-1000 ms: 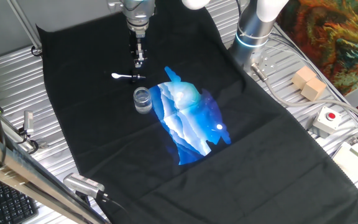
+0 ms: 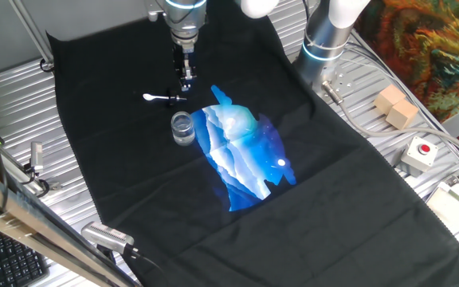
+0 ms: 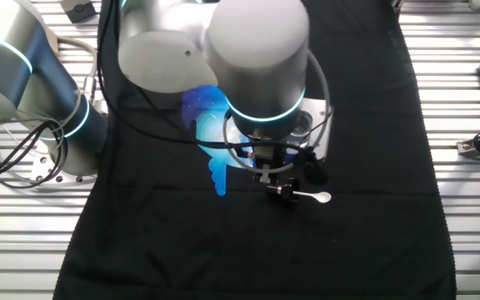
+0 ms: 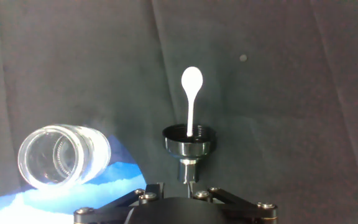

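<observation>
A black funnel [image 4: 188, 144] with a shiny metallic band and stem lies on the black cloth, its stem toward my gripper. The white spoon [image 4: 192, 93] has its handle end in the funnel's mouth, its bowl pointing away. In the wrist view a gap with bare cloth shows between my fingertips, so the gripper is open, its right finger close to the end of the stem. From exterior view 1 the gripper [image 2: 186, 84] appears just above the stem; whether it touches cannot be told. A clear glass jar [image 2: 183, 128] stands near the funnel.
A blue picture with mountain shapes [image 2: 241, 151] lies on the black cloth [image 2: 317, 215], beside the jar. Wooden blocks [image 2: 402, 114] and a red-button box [image 2: 418, 154] are off the cloth to the right. The cloth's front half is clear.
My gripper has shifted a little to the right and slightly toward the front in exterior view 1. The spoon, funnel and jar have stayed put.
</observation>
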